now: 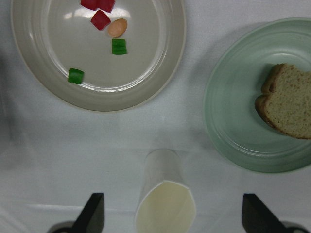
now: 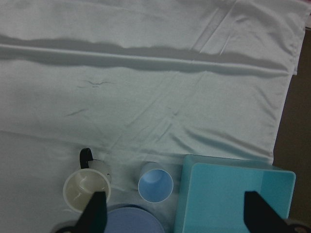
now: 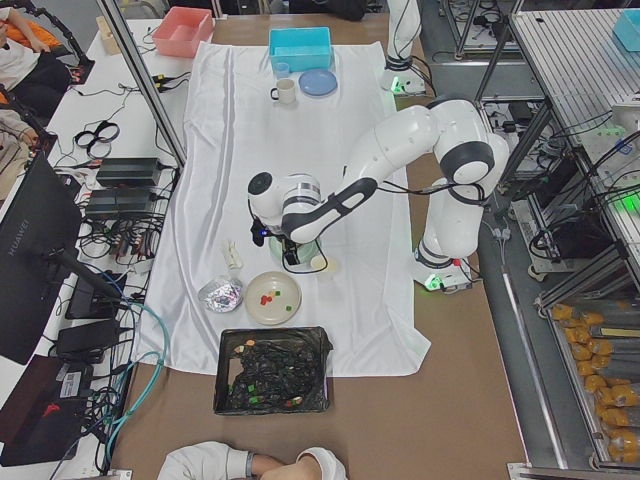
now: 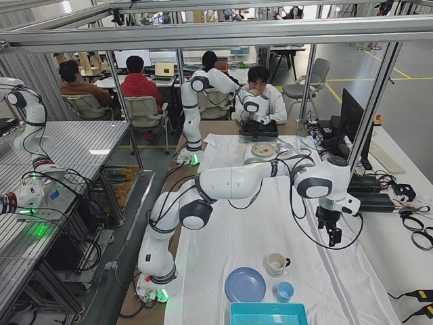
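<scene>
My left gripper (image 3: 275,242) is open, its fingers either side of a white cup (image 1: 164,204) in the left wrist view, apparently above it. The green plate (image 1: 228,143) holds a bread slice (image 1: 286,99). Beside it, the beige plate (image 1: 43,58) holds red cubes (image 1: 100,20), green pieces (image 1: 119,46) and a tan oval piece (image 1: 117,29). My right gripper (image 4: 330,230) hangs open and empty above the cloth, near a mug (image 2: 82,191), a blue cup (image 2: 154,187), a blue plate (image 2: 131,223) and a turquoise bin (image 2: 218,184).
A foil-covered item (image 3: 220,294) lies beside the beige plate, and a black tray (image 3: 224,370) stands at the cloth's edge, near a seated person. The cloth (image 3: 360,330) has free room right of the plates and in its middle.
</scene>
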